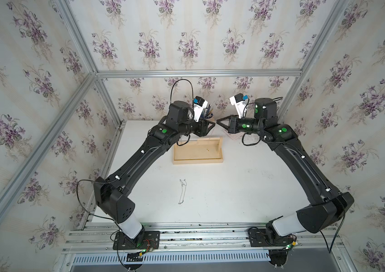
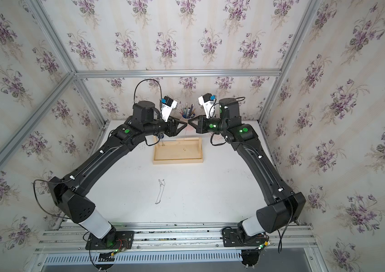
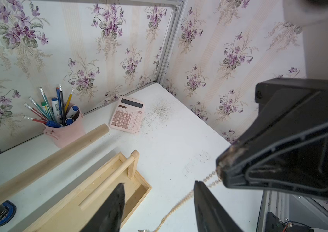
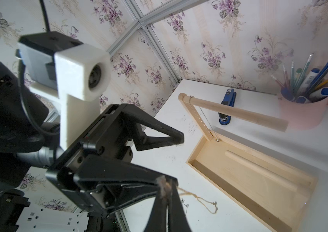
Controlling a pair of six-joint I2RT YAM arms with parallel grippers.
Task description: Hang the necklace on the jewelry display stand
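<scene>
The wooden display stand (image 4: 231, 112) rises from a shallow tray (image 4: 210, 177), a silver chain (image 4: 206, 118) hanging near its left end. My right gripper is shut, a tan beaded necklace (image 3: 189, 195) hanging from its fingertips. Just left of it, facing it, my left gripper stands open, the necklace showing beyond its fingers in the left wrist view; whether it is between them I cannot tell. Both grippers are raised above the tray near the bar. Another thin necklace (image 1: 182, 190) lies on the front of the table.
A pink pen cup (image 3: 63, 135), blue stapler (image 4: 229, 100) and pink calculator (image 3: 127, 114) stand at the back. The table's front (image 1: 228, 195) is mostly clear. The two arms' heads are very close together.
</scene>
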